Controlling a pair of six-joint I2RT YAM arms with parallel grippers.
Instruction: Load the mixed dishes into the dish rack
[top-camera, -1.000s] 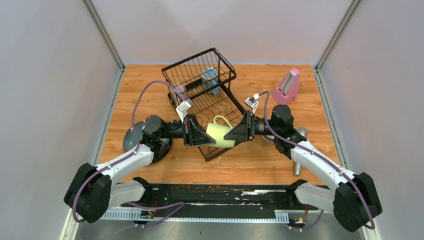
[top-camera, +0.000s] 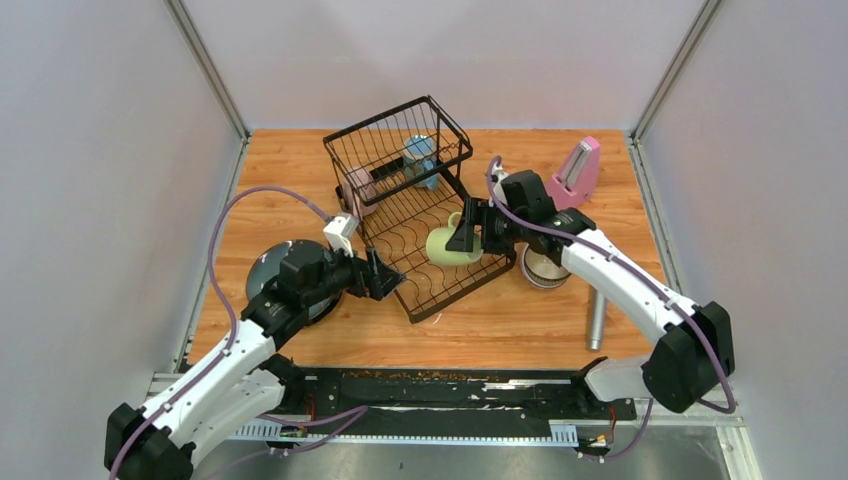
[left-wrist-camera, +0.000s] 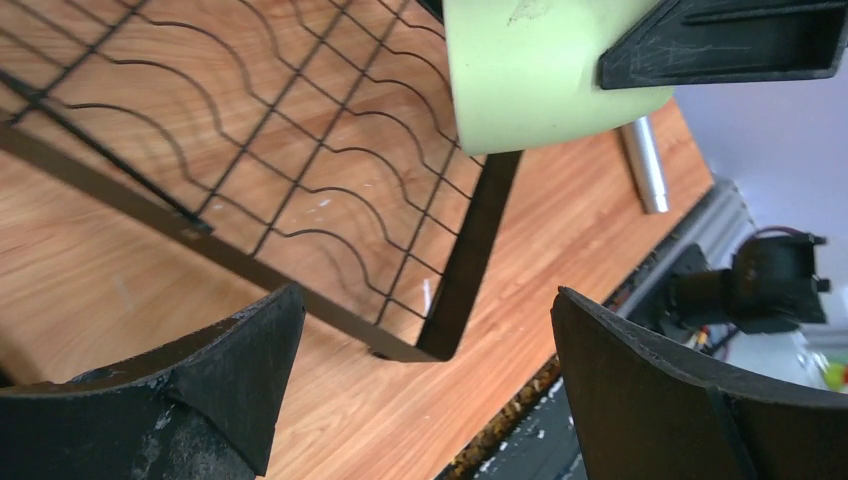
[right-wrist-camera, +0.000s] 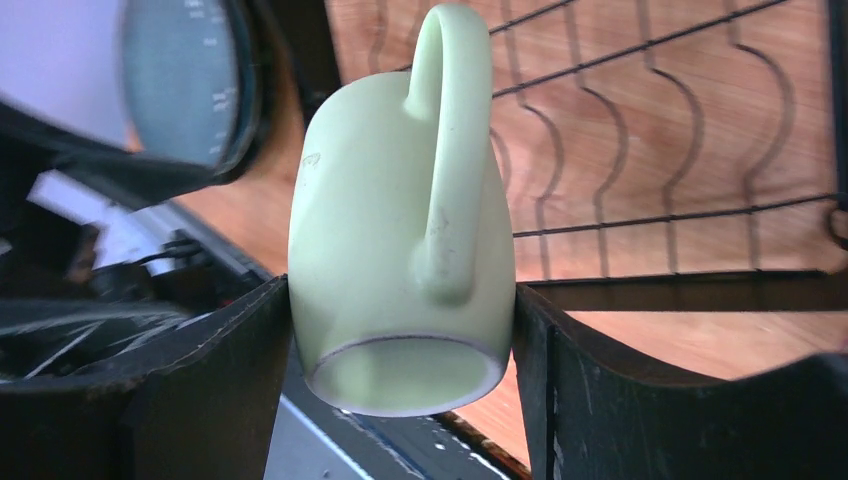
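My right gripper (top-camera: 470, 232) is shut on a pale green mug (top-camera: 445, 247), which it carries over the lower tier of the black dish rack (top-camera: 440, 312); in the right wrist view the mug (right-wrist-camera: 380, 230) fills the fingers, handle up. My left gripper (top-camera: 385, 275) stands open and empty at the rack's left edge, and the mug (left-wrist-camera: 540, 80) shows above it in the left wrist view. Beneath the upper basket are a blue item (top-camera: 420, 150) and a pink item (top-camera: 360, 188).
A dark plate stack (top-camera: 268, 268) lies left of the rack. At the right are a bowl (top-camera: 540, 278), a metal cylinder (top-camera: 597, 325) and a pink holder (top-camera: 580, 180). The front of the table is mostly clear.
My left gripper has opened off the mug and moved down-left. My right gripper has lifted away toward the back with the mug, shifting it right over the rack.
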